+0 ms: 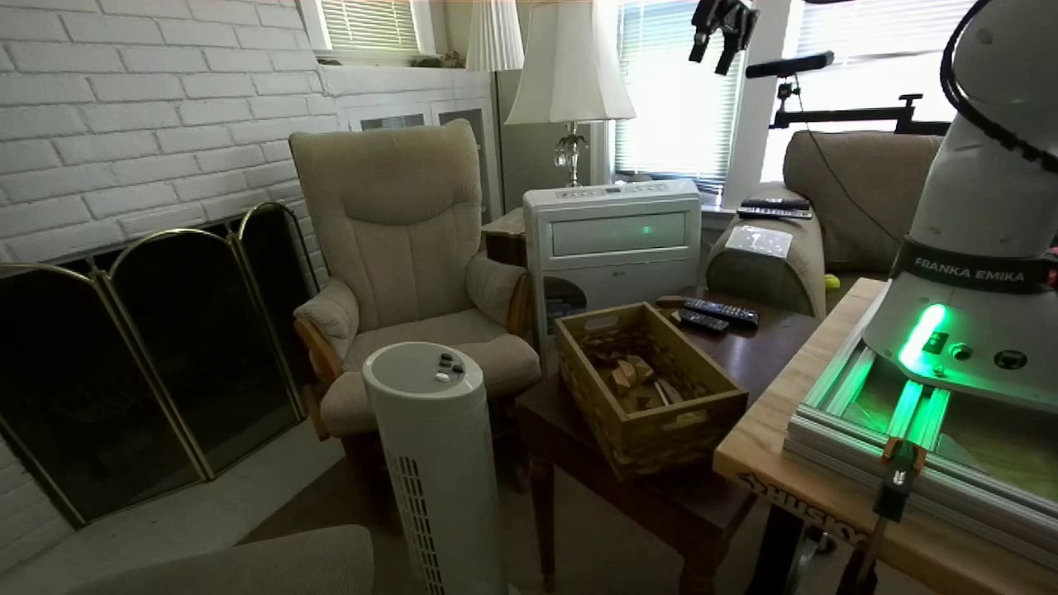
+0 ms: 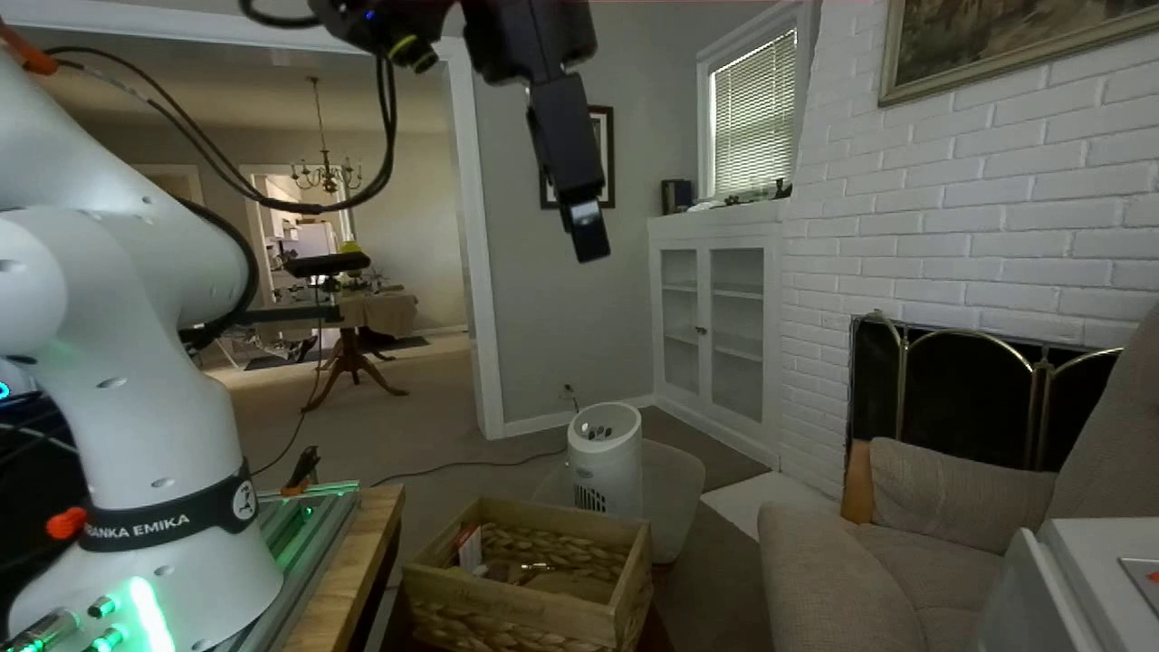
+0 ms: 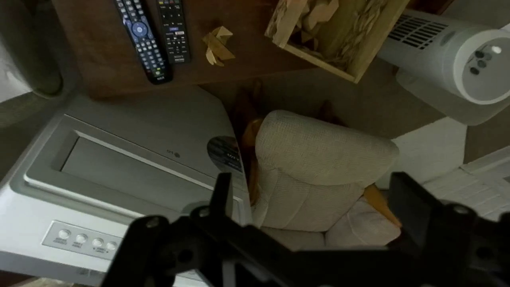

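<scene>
My gripper stands open in the wrist view, its two dark fingers wide apart with nothing between them. In exterior view 1 the gripper [image 1: 721, 58] hangs high in front of the window, well above the table. A small wooden puzzle-like piece [image 3: 218, 46] lies on the dark brown table [image 3: 95, 71], beside two black remotes [image 3: 174, 33]. The wicker basket with a wooden rim [image 1: 684, 421] rests on that table and holds several wooden pieces [image 1: 631, 373]. In exterior view 2 a small box [image 2: 468, 549] shows inside the basket.
A white tower fan [image 1: 426, 446] stands close to the basket. Behind the table are a white air conditioner unit [image 1: 615, 233] and a beige armchair [image 1: 397, 218]. The wooden workbench [image 1: 754, 446] carrying the arm borders the table on the right. The air above the basket is free.
</scene>
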